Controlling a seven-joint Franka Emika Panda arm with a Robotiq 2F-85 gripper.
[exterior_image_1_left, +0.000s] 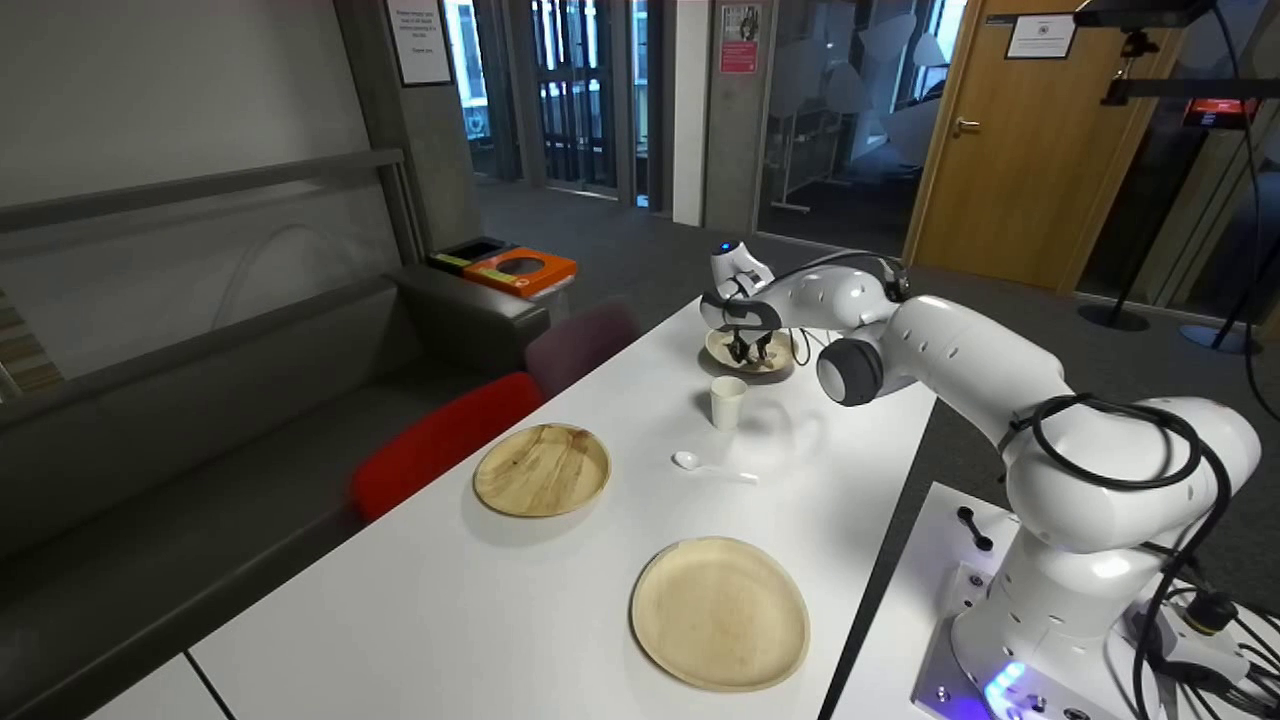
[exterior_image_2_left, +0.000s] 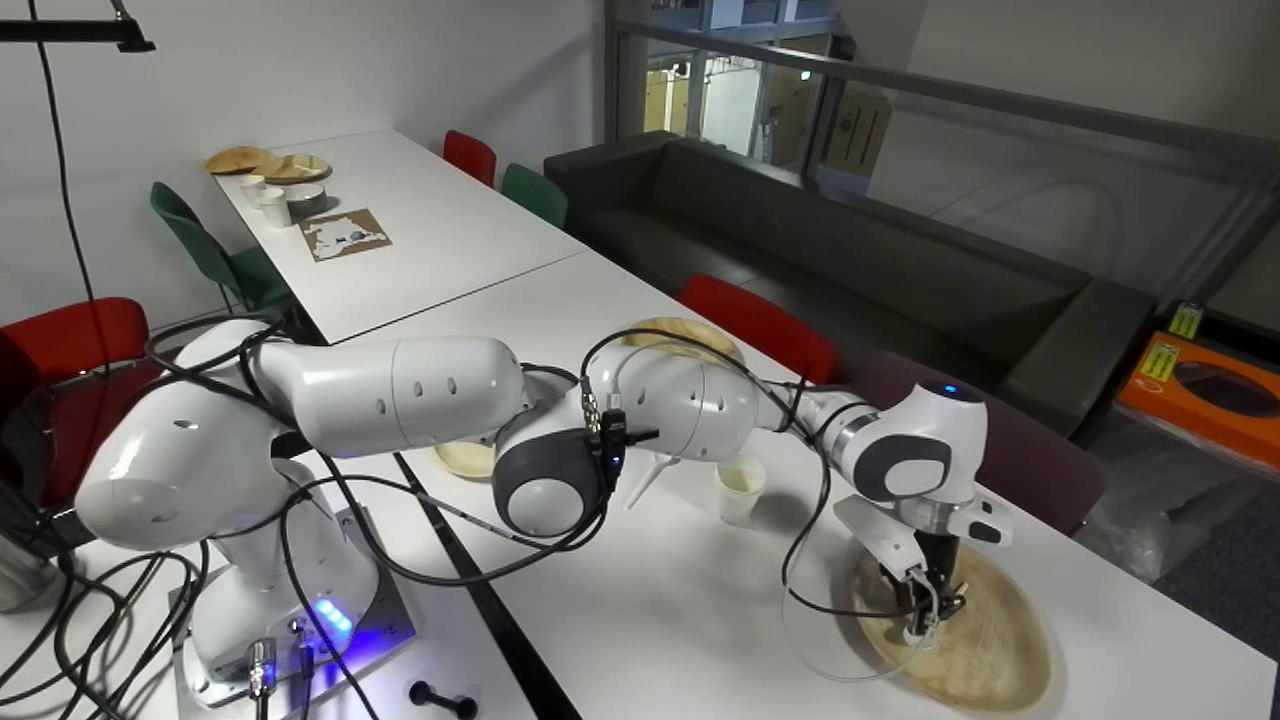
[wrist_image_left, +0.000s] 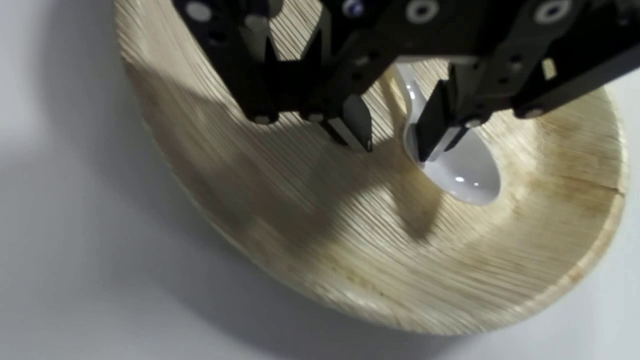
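Note:
In the wrist view a white spoon (wrist_image_left: 466, 170) lies in a round wooden plate (wrist_image_left: 480, 288), its bowl towards the right and its handle running up under my gripper. The fingers stand part open with a clear gap. One of the fingers (wrist_image_left: 435, 123) overlaps the spoon where bowl meets handle; the other is to the left, apart from it. Whether the spoon is touched I cannot tell. From outside, the gripper (exterior_image_2_left: 926, 618) reaches down into that plate (exterior_image_2_left: 1002, 648) at the table's far end.
Near that plate a white cup (exterior_image_1_left: 727, 403) stands upright. Another white spoon (exterior_image_1_left: 714, 467) lies on the table. Two more wooden plates, one by the red chair (exterior_image_1_left: 542, 469) and one closer (exterior_image_1_left: 720, 614), look empty. White tabletop between them is free.

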